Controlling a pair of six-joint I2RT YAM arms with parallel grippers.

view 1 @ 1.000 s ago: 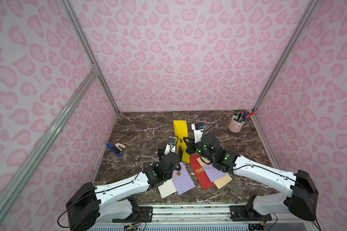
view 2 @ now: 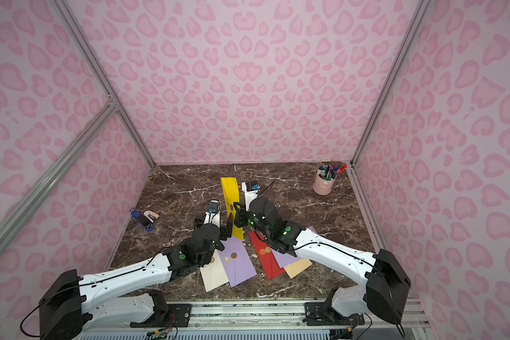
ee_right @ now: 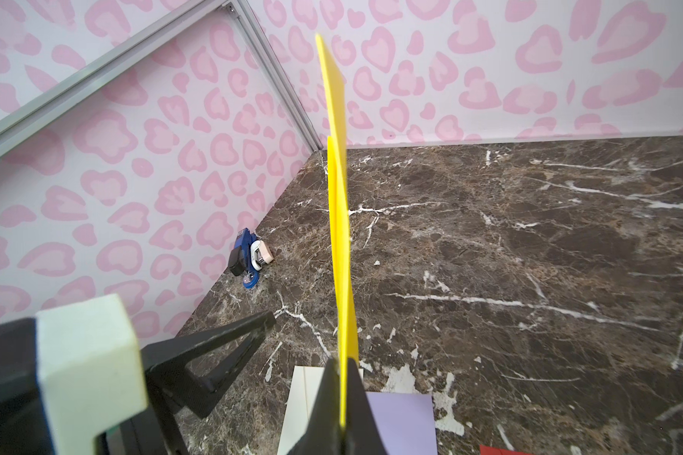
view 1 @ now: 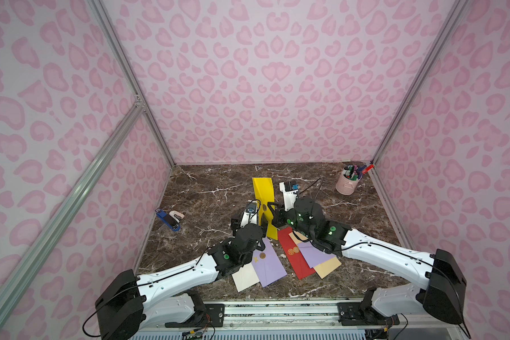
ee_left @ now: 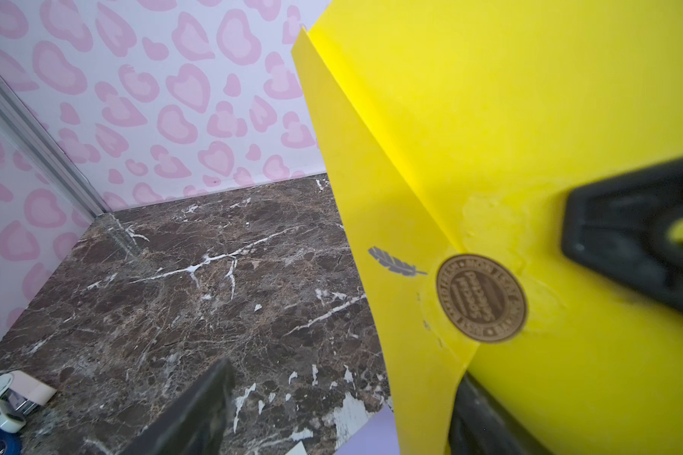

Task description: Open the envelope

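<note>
The yellow envelope (ee_left: 584,113) stands upright above the table, gripped at one side by my right gripper, whose fingers pinch its thin edge. In the left wrist view, a narrow flap (ee_left: 402,303) with a feather print is folded away from the envelope's body, and a brown round seal (ee_left: 481,297) sits at the crease. My left gripper is part open. One of its fingers (ee_left: 489,417) is partly hidden behind the flap; the other finger (ee_left: 193,409) is apart, on the flap's outer side. The envelope's interior is not visible.
Below lie a white envelope (view 1: 244,278), a lilac envelope (view 1: 271,266), a red envelope (view 1: 301,263) and others. A blue stapler (view 1: 167,220) is at left, and a pink pen cup (view 1: 346,184) at back right. Marble tabletop (view 1: 204,189) behind is clear.
The yellow envelope and both grippers have shifted very slightly to the left. The right gripper has kept its grasp on the envelope.
</note>
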